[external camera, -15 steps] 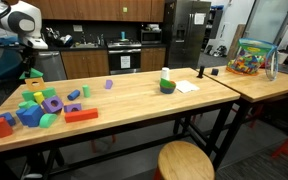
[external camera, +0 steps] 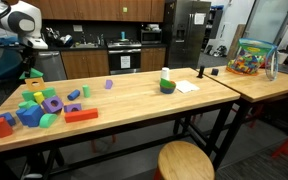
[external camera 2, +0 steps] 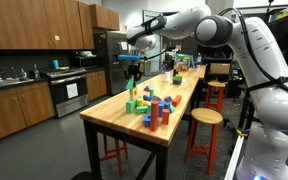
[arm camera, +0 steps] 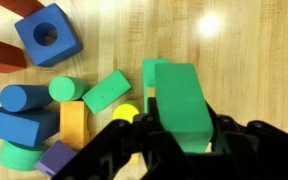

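In the wrist view my gripper is shut on a green block (arm camera: 181,88), which stands out close to the camera between the dark fingers. Exterior view 1 has the gripper (external camera: 30,70) low over the far left end of the table, with green (external camera: 34,75) showing right under it. Beneath the held block, another green piece (arm camera: 150,78) shows in part. A yellow round piece (arm camera: 127,111) is partly covered by the gripper. Whether the held block touches what is below cannot be told.
Left of the gripper in the wrist view lie a blue block with a hole (arm camera: 50,34), a green rectangle (arm camera: 106,92), an orange block (arm camera: 74,124) and several others. A green bowl (external camera: 167,87) stands farther along the table. Bare wood (arm camera: 259,60) shows on the right.
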